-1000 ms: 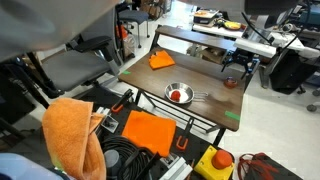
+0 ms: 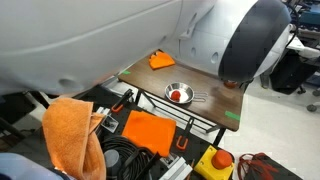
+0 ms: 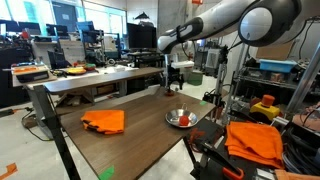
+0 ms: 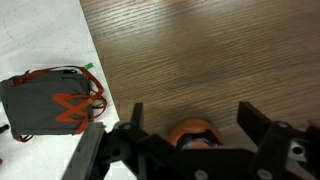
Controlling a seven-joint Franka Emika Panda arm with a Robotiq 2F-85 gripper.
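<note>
A brown, round, cup-like object (image 4: 192, 130) shows at the bottom of the wrist view, between the spread fingers of my open gripper. Part of it is hidden by the gripper body, and I cannot tell whether the fingers touch it. The same object (image 2: 231, 84) peeks out below the arm at the right end of the wooden table (image 2: 205, 112). In the second exterior view my gripper (image 3: 170, 76) is low over the table's far end. A silver pan (image 3: 182, 112) holding a small red ball (image 3: 184, 121) rests nearer the front edge.
An orange cloth (image 3: 97, 121) lies on the table's other side, away from the pan. On the light floor beyond the edge is a grey bag (image 4: 48, 103) with red cords. The tabletop between cloth and pan is bare.
The arm has come down over the right end of the table, and its white link now covers more of the scene. The brown object, fully visible before, is now mostly hidden. Pan and cloth have stayed put.
</note>
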